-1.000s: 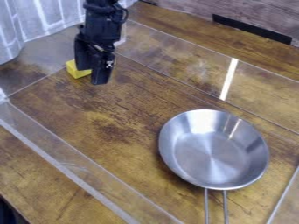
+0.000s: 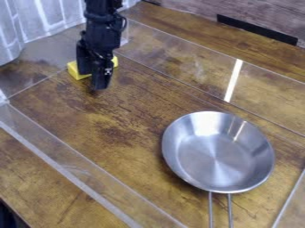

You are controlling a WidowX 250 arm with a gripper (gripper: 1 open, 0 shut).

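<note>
My black gripper [image 2: 98, 73] reaches down from the top left of the camera view, open, its fingers around or just in front of a small yellow block [image 2: 77, 69] on the wooden table [image 2: 131, 134]. The gripper partly hides the block, and I cannot tell whether the fingers touch it.
A steel pan [image 2: 217, 151] with its handle toward the front sits at the right. A white, translucent curtain or sheet hangs at the back left. Pale edges of clear sheets mark the table. The middle and back right of the table are clear.
My gripper has moved slightly left and lower, toward the yellow block, and now hides less of it. The pan has stayed put.
</note>
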